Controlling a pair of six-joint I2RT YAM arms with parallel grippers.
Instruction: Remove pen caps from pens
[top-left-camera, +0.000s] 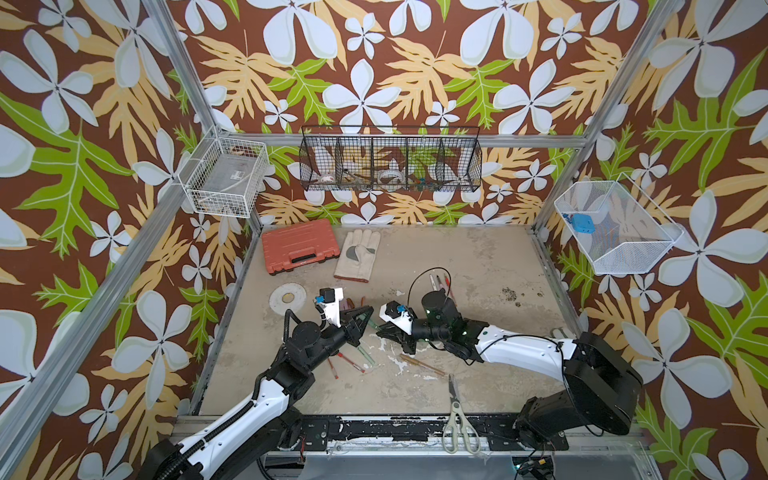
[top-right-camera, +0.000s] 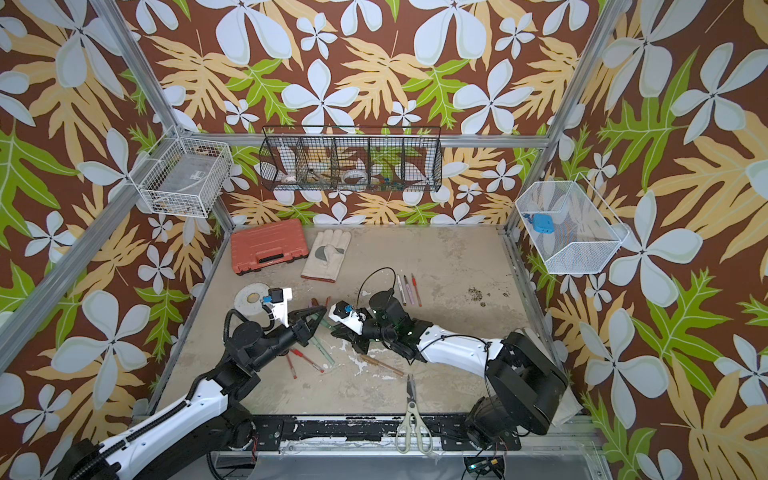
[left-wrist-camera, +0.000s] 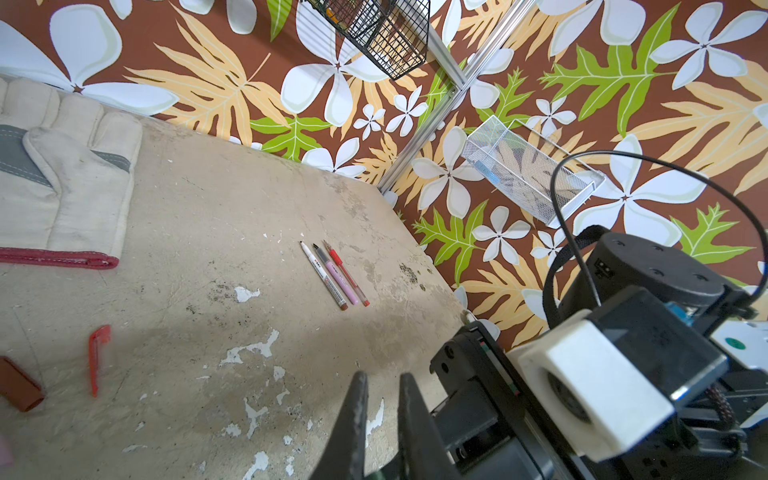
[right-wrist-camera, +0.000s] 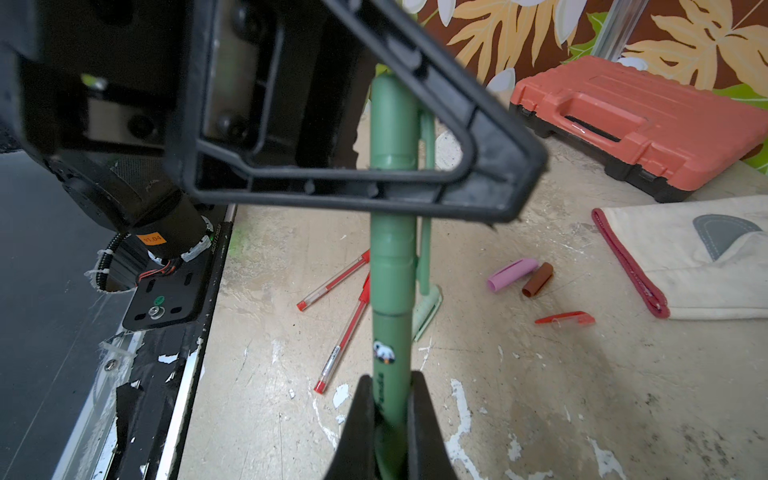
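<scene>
A green capped pen (right-wrist-camera: 393, 344) stands lengthwise in the right wrist view, with my right gripper shut on its lower barrel. The green cap (right-wrist-camera: 393, 240) with its clip is on the pen's upper part. My left gripper reaches across that cap end; one of its dark fingers (right-wrist-camera: 352, 182) passes in front of the cap. A narrow gap shows between the left fingertips, but whether they grip the cap is hidden. Loose caps lie on the table: purple (right-wrist-camera: 512, 274), brown (right-wrist-camera: 537, 280) and red (right-wrist-camera: 566, 318).
Red pens (right-wrist-camera: 344, 340) and another green item (right-wrist-camera: 427, 310) lie below the grippers. Three uncapped pens (left-wrist-camera: 324, 276) lie at the back. A glove (top-left-camera: 357, 254), red case (top-left-camera: 301, 246), white disc (top-left-camera: 287, 298) and scissors (top-left-camera: 458, 420) surround the work area. The right back is otherwise clear.
</scene>
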